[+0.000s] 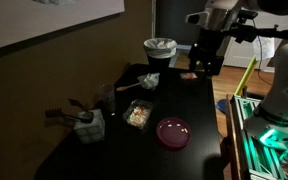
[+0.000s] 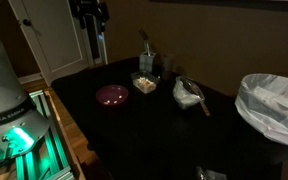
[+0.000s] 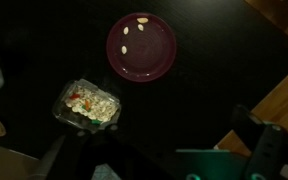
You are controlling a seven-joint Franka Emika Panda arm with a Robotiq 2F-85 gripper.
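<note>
High over the dark table (image 1: 112, 158), my gripper (image 1: 206, 68) hangs near the table's right side, touching nothing on it. Its dark fingers look spread in the wrist view, with nothing between them. A dark red plate (image 1: 172, 133) lies flat on the table and bears several small pale pieces, seen more clearly on the plate (image 3: 142, 58) from above. Beside it sits a clear plastic container (image 3: 88, 104) of mixed food, also visible as a container (image 2: 144, 86) in exterior view 2.
A utensil holder (image 1: 89, 127) and a dark jar (image 1: 108, 98) stand along the wall side. A whitish bag (image 2: 187, 95) lies by a wooden spoon (image 2: 198, 98). Beyond the table's far end is a lined bin (image 1: 160, 50). Much of the table is bare.
</note>
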